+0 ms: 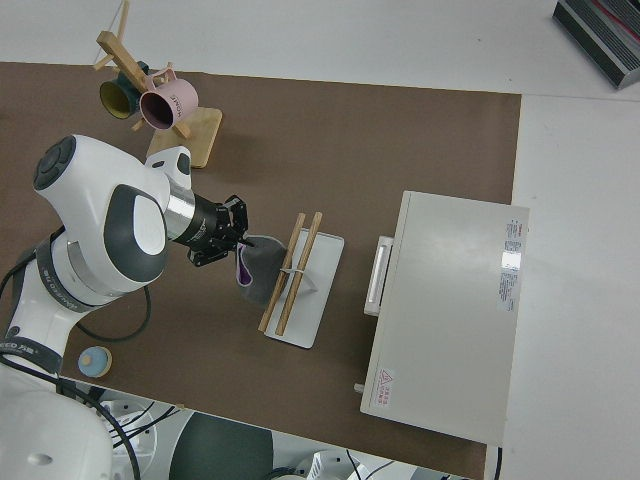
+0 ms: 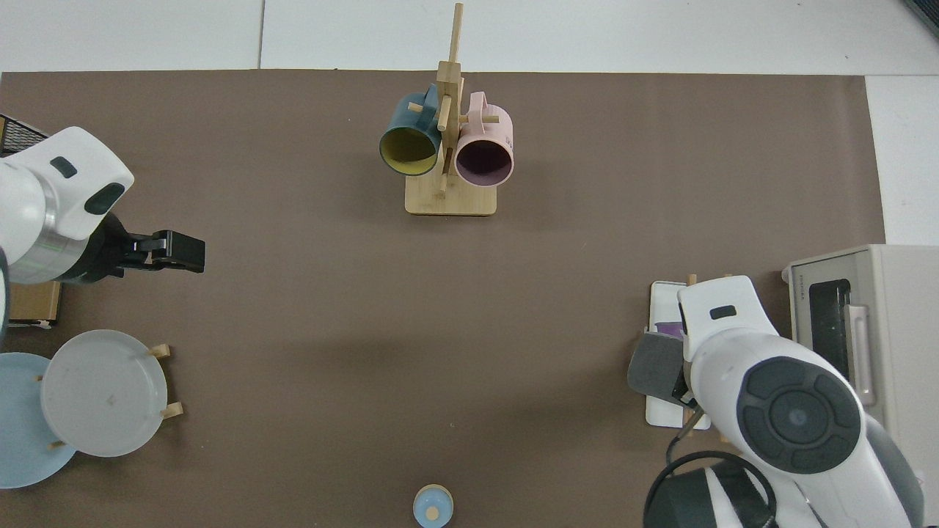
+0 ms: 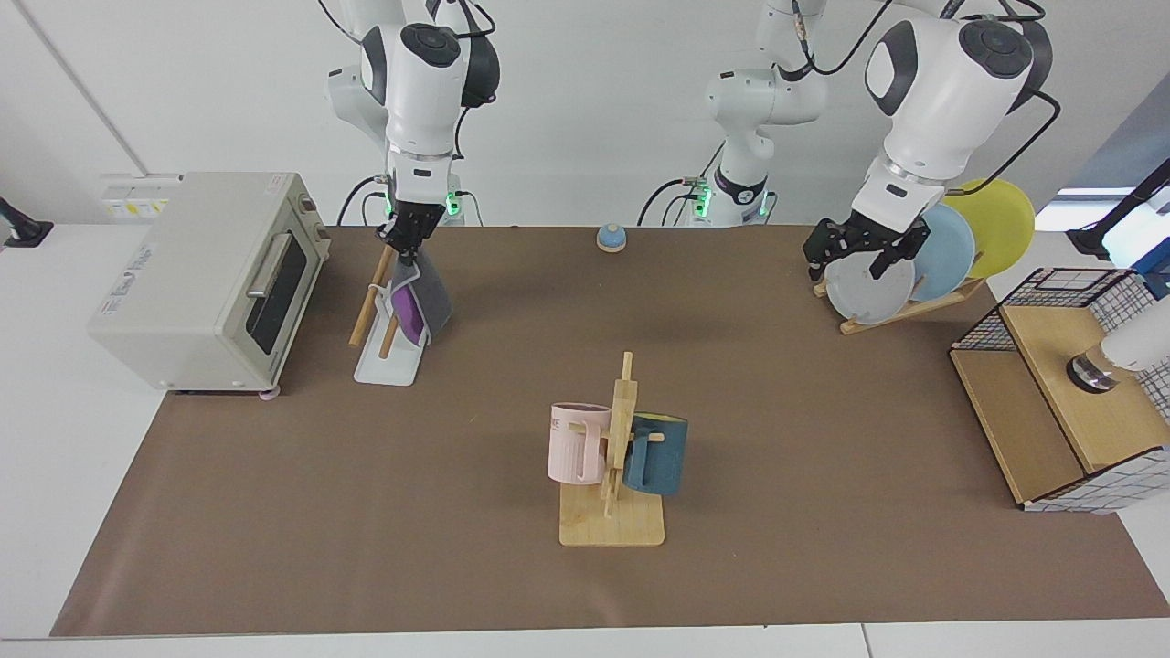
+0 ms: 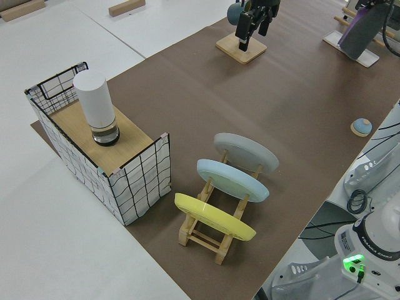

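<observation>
My left gripper is over a white board with wooden rails, at a grey and purple cloth item; in the front view the gripper sits at the item's top. Whether its fingers are shut on it is unclear. My right gripper hovers near the plate rack, behind the white plate.
A mug tree with teal and pink mugs stands at the back. A white oven is beside the board. A wire shelf, plates and a small blue round object are around; the middle is clear.
</observation>
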